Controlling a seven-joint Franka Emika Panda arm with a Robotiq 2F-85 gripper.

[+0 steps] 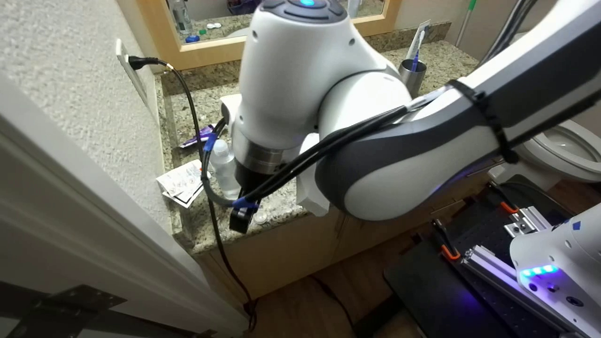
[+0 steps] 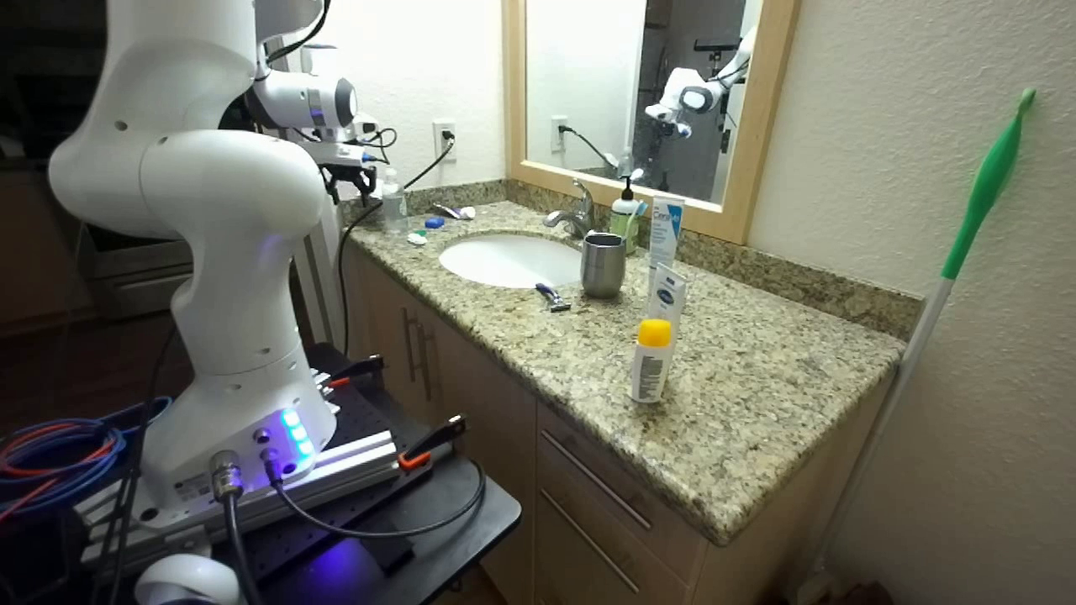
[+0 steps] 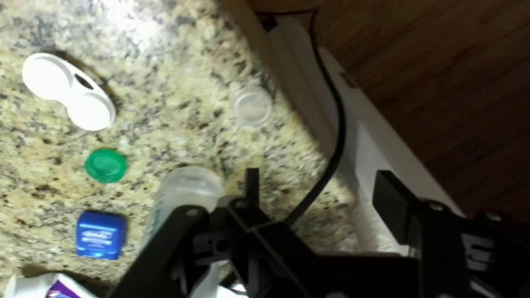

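My gripper is over the counter's front left corner, its fingers well apart and nothing held between them. A black cable crosses the gap in the wrist view, below the fingers. A small clear cap lies on the granite near the front edge, apart from the fingertips. Close beside the gripper stands a clear bottle, upright; the left finger partly covers it in the wrist view. A green cap and a white contact lens case lie on the counter.
A blue floss box, a purple tube and paper packets lie nearby. The power cord hangs past the bottle and over the edge. Farther along are the sink and a metal cup.
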